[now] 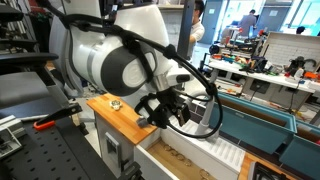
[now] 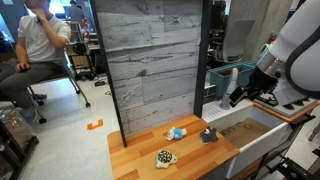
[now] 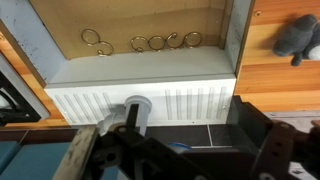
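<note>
My gripper looks open in the wrist view, its dark fingers (image 3: 128,135) well apart with nothing gripped between them. It hangs above a white grooved ledge (image 3: 190,100) and the pulled-out drawer (image 3: 150,70). Several thin brass rings (image 3: 155,43) lie on the drawer's brown floor. Close to the left finger is a silvery rounded object (image 3: 138,104), partly covered by the finger. A small grey plush-like figure (image 3: 295,38) rests on the wooden top, at the wrist view's upper right. From exterior view 1 the fingertips are hard to make out against the dark gripper.
On the wooden top (image 2: 140,155) are a beige patterned figure (image 2: 166,158) and a blue-and-white figure (image 2: 177,133). A tall grey wood-grain panel (image 2: 165,60) rises behind them. Teal bins (image 1: 250,118) stand beyond the drawer. A person (image 2: 45,40) sits far off.
</note>
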